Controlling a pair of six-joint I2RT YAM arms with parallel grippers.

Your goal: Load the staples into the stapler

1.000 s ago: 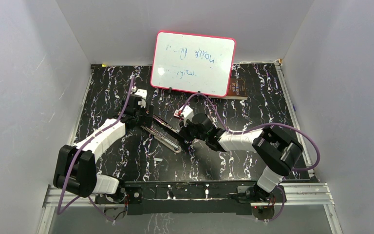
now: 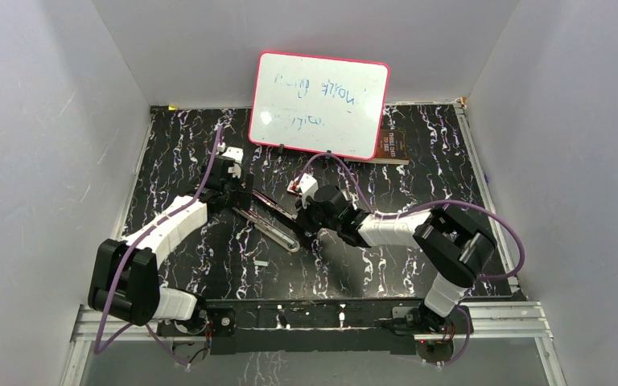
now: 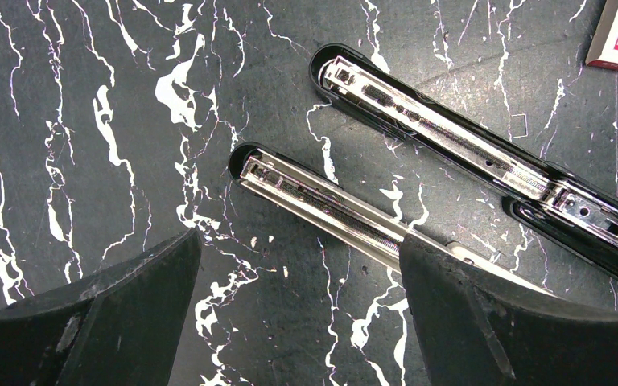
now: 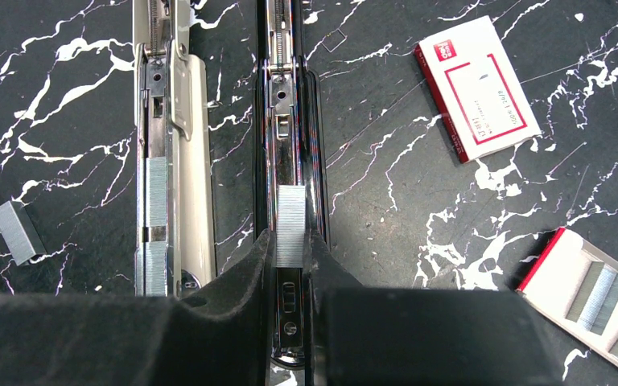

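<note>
Two opened staplers lie side by side, a black one [image 3: 434, 129] and a cream one [image 3: 322, 205]. In the right wrist view, my right gripper is shut on a grey staple strip [image 4: 291, 215], held lengthwise over the channel of the black stapler [image 4: 284, 169]. How deep the strip sits in the channel I cannot tell. Staple strips [image 4: 155, 193] show in the cream stapler's channel. My left gripper is open above the far end of the cream stapler, nothing between its fingers.
A loose staple strip [image 4: 18, 233] lies left of the cream stapler. To the right are a white-and-red staple box [image 4: 483, 92] and an open tray [image 4: 543, 301] of strips. A whiteboard [image 2: 320, 104] and a book [image 2: 392, 146] stand behind.
My right arm has shifted very slightly to the left. The left arm, the staplers and the loose strip look unmoved.
</note>
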